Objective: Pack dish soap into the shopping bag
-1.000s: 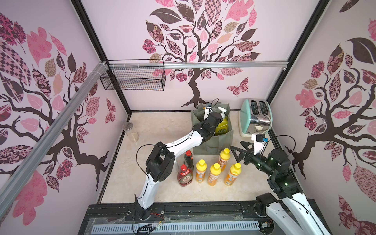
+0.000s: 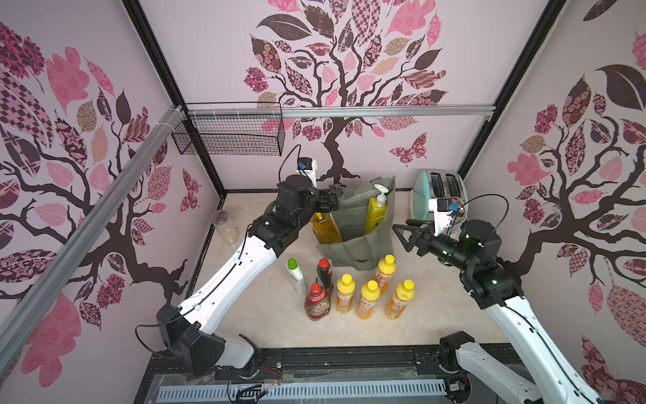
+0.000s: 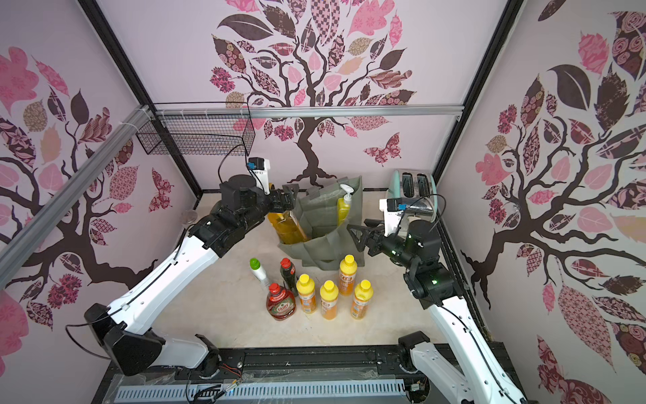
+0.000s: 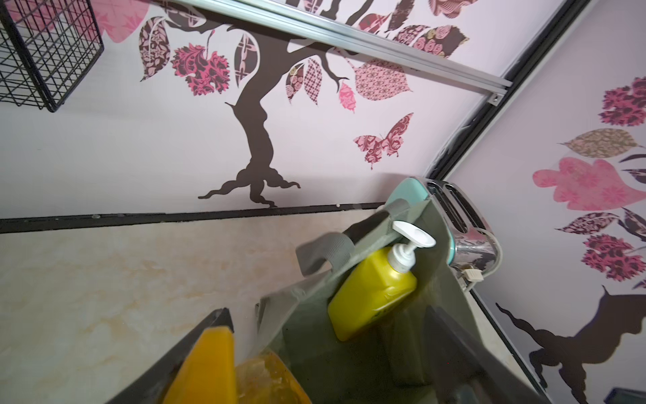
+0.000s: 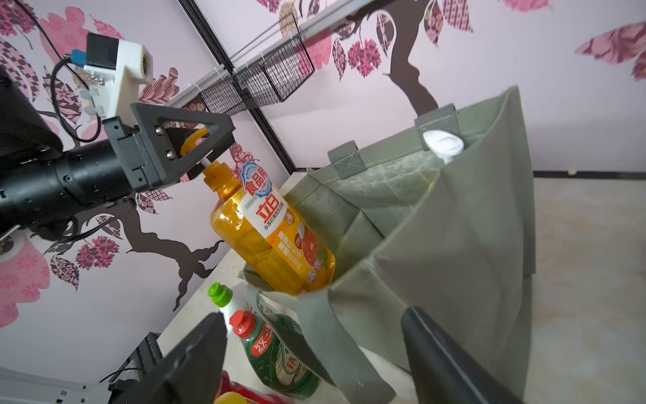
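Observation:
The grey-green shopping bag (image 2: 363, 251) stands at the back, its left side pulled outward. A yellow pump bottle (image 4: 372, 291) stands inside it. An orange dish soap bottle (image 5: 272, 232) tilts at the bag's left edge, its base at the rim. Its raised lid (image 5: 192, 140) touches a finger of my left gripper (image 2: 329, 200); whether it is hooked there I cannot tell. The left fingers are wide apart, nothing clamped between them. In front of the bag's right side, my right gripper (image 2: 407, 240) has its fingers (image 5: 449, 363) apart and empty.
Several upright bottles stand before the bag, among them a red-capped brown bottle (image 2: 317, 303), a green-capped white one (image 2: 295, 274) and a yellow-capped orange one (image 2: 365, 301). A toaster (image 2: 442, 195) is back right, a glass jar (image 2: 226, 227) back left.
My left gripper has risen out of the bag and swung left. The orange bottle has come up tilted with it, and the bag's left side has spread leftward. The right arm has shifted slightly.

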